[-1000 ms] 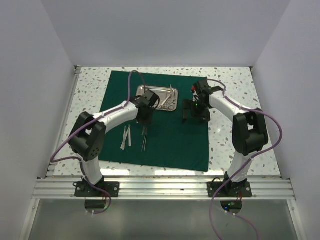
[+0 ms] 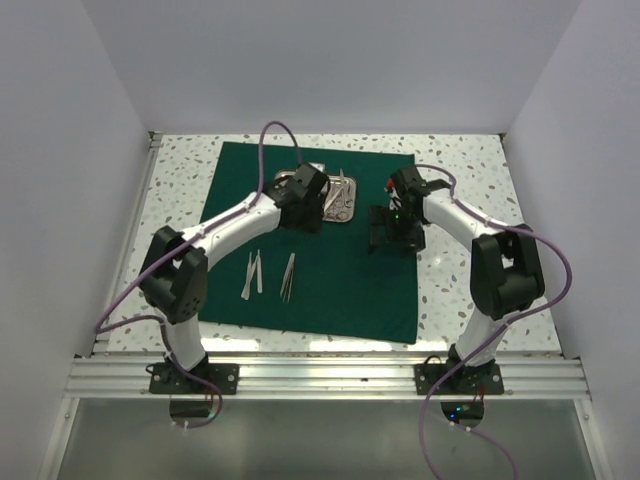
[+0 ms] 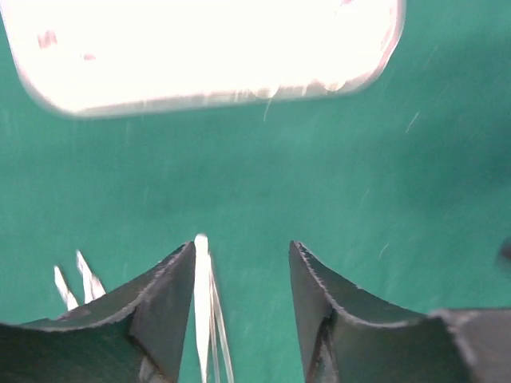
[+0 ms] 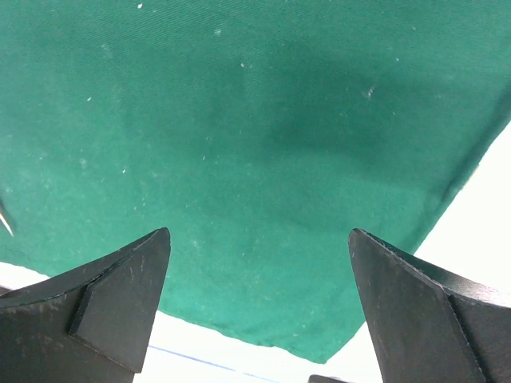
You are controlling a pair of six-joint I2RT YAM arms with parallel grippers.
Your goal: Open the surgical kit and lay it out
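A metal tray (image 2: 348, 214) lies on the green cloth (image 2: 350, 300) toward the back, with scissors (image 2: 340, 213) and other slim instruments in its right part. My left arm hides its left part. Just in front of the tray, my left gripper is open and empty. Several thin instruments (image 2: 288, 278) lie side by side near the cloth's middle. Another group of slender instruments (image 2: 250, 274) lies to their left. My right gripper stands open over bare cloth at the right side, nothing between its fingers.
The cloth's front right area is clear. White speckled table (image 2: 470, 165) shows around the cloth. A small red item (image 2: 389, 185) shows beside the right arm. Side walls stand close on both sides.
The left gripper has moved back and right, from over the middle group of thin instruments to the tray's front edge. Those instruments now lie uncovered. The right arm barely shifted.
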